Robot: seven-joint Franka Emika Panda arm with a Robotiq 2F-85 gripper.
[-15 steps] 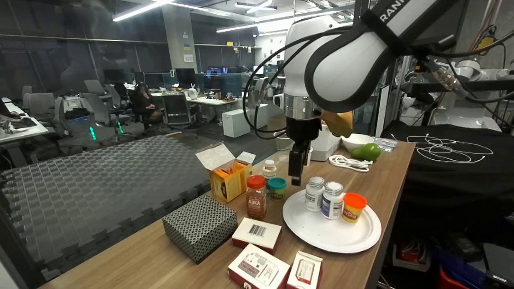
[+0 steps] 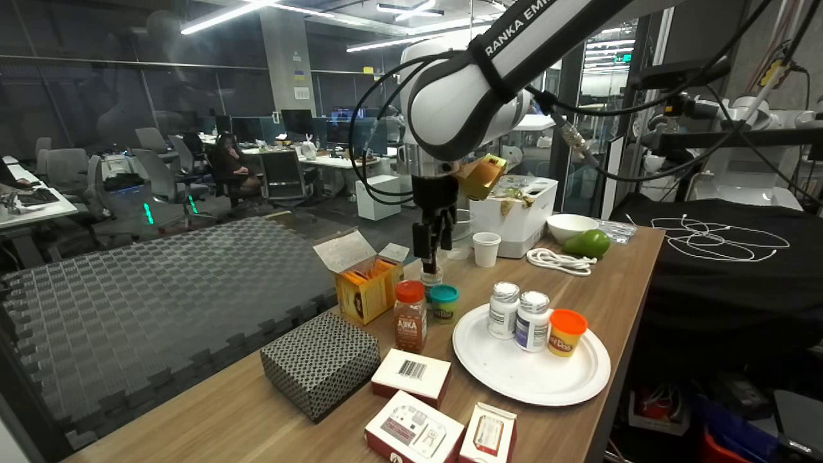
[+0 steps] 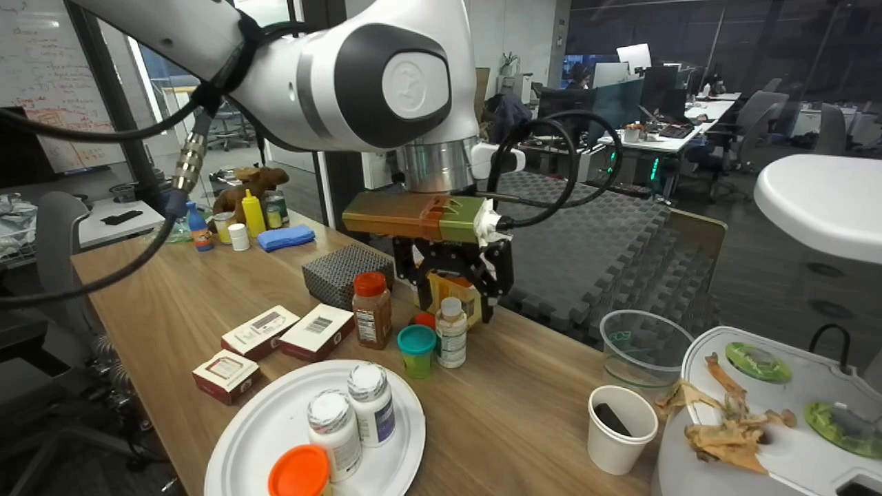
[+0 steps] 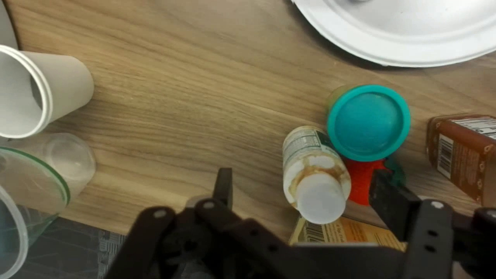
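A small white-capped bottle (image 4: 321, 197) stands on the table beside a teal-lidded tub (image 4: 368, 123). In the wrist view it lies between the fingers of my gripper, with space on either side and nearer the right one. Exterior view 2 has the gripper (image 3: 457, 310) just above and behind the bottle (image 3: 451, 335), its fingers parted around empty air. From the other side, the gripper (image 2: 433, 247) partly hides the bottle. On a white plate (image 2: 494, 378) stand two white bottles (image 2: 503, 310) and an orange-lidded tub (image 2: 567, 333).
Close by are a red-capped spice jar (image 2: 411, 316), an open yellow box (image 2: 368, 289) and a patterned dark box (image 2: 320, 363). A white cup (image 3: 620, 430) and a clear container (image 3: 645, 347) stand apart. Bare table separates the cup from the bottle.
My gripper has moved away from beside the plate, leftward in exterior view 1, to the white-capped bottle, which it now partly covers. The objects on the table have stayed put.
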